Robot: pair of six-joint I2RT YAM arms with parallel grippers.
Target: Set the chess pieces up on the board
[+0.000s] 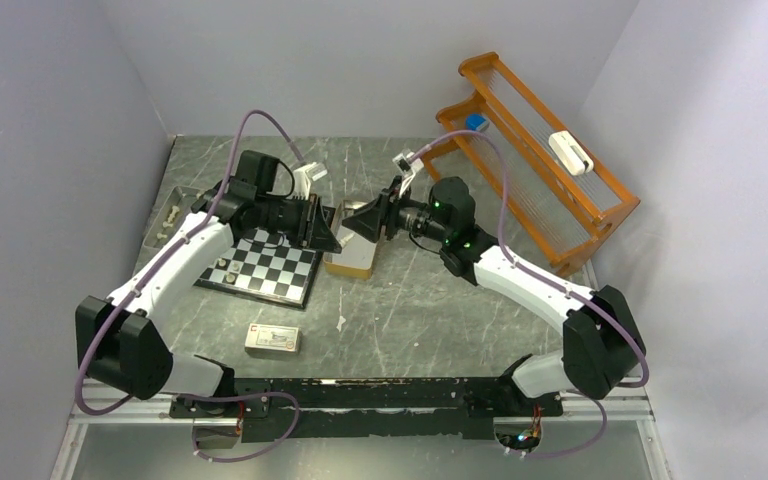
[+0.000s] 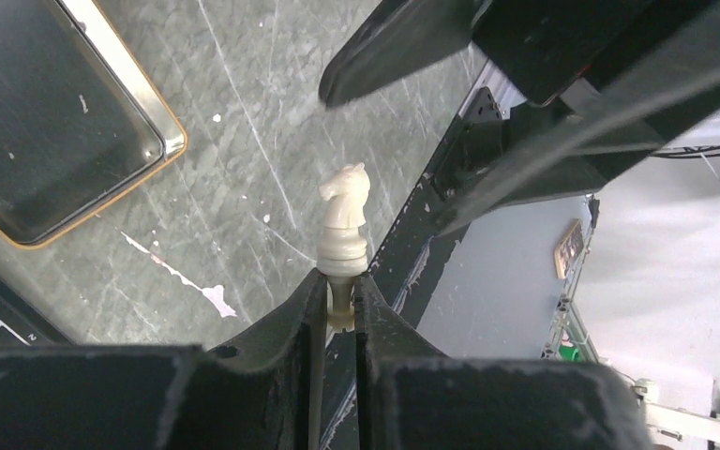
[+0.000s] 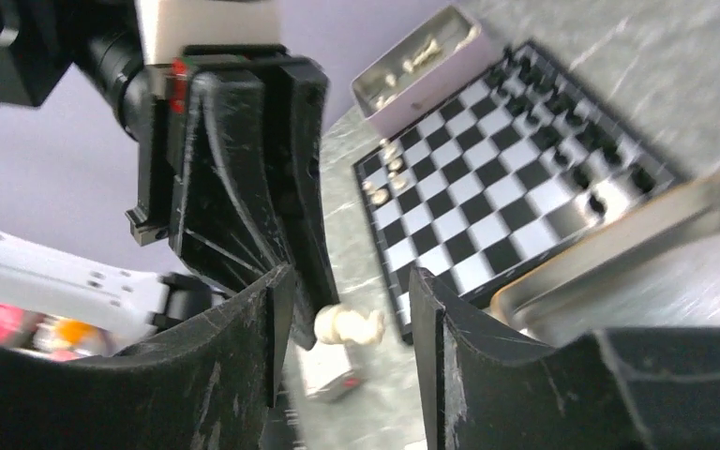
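Observation:
A white knight piece (image 2: pixel 343 211) stands out from the fingertips of my left gripper, which is shut on its lower part. Just past it, my right gripper hangs with its fingers apart, facing the knight from close by; in the top view the two grippers meet over the middle of the table. The chessboard (image 1: pixel 278 270) lies under the left arm; in the right wrist view it carries dark pieces along one side and a few white ones (image 3: pixel 381 195) opposite.
An open shallow box (image 1: pixel 350 262) sits right of the board, a grey tray of pieces (image 3: pixel 417 84) left of it. A small carton (image 1: pixel 272 338) lies near the front edge. A wooden rack (image 1: pixel 600 210) stands at back right; the front-middle table is mostly clear.

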